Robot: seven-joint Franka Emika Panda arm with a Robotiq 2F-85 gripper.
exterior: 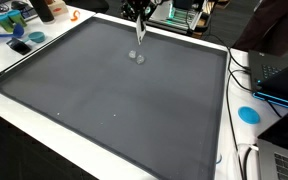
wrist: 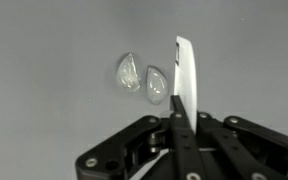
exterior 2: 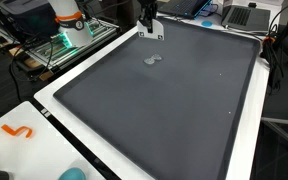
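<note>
My gripper is shut on a thin white piece [wrist: 185,75], which shows nearly edge-on between the dark fingers in the wrist view. In exterior view 2 the same white piece [exterior 2: 151,31] looks flat and broad, with small dark spots along its lower part. Two clear, drop-shaped pieces lie close together on the grey board: the left clear piece [wrist: 129,72] and the right clear piece [wrist: 156,85]. In the wrist view both sit left of the white piece, with a gap between it and them.
The grey board [exterior: 119,100] has a dark grey border and is otherwise bare toward the front. A blue disc [exterior: 249,115] and laptops lie off its right side. Small items, including a teal bowl [exterior: 36,37], stand beyond the left edge.
</note>
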